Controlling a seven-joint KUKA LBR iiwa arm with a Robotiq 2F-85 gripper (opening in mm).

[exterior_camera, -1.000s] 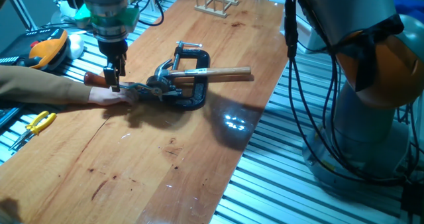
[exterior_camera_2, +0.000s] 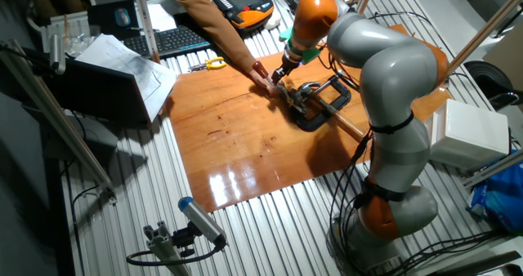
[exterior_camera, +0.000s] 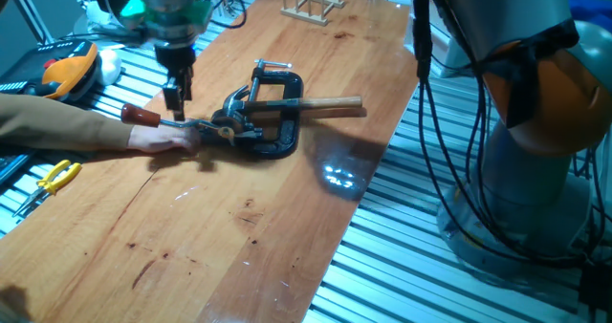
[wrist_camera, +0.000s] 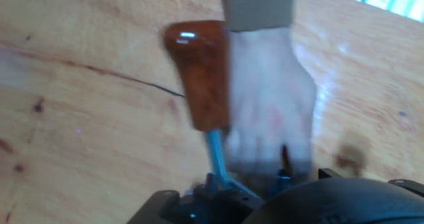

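A screwdriver-like tool with a reddish-brown handle (exterior_camera: 141,115) lies at the table's left, its thin shaft running toward a black C-clamp (exterior_camera: 291,122). Above that shaft hangs my gripper (exterior_camera: 178,116), pointing down; whether its fingers are apart or closed does not show. A person's hand (exterior_camera: 161,139) rests on the wood beside the tool. In the wrist view the handle (wrist_camera: 199,75) and the blurred hand (wrist_camera: 271,105) lie side by side, and dark gripper parts hide the shaft's far end. A hammer (exterior_camera: 320,103) lies across the clamp.
Yellow-handled pliers (exterior_camera: 59,177) lie off the table's left edge. A small wooden rack (exterior_camera: 311,5) stands at the far end. The near half of the wooden table (exterior_camera: 206,251) is bare. The person's sleeved arm (exterior_camera: 62,124) reaches in from the left.
In exterior view 1 my gripper has shifted right and slightly up, toward the clamp, uncovering more of the handle and shaft. The hand, clamp and hammer look unmoved.
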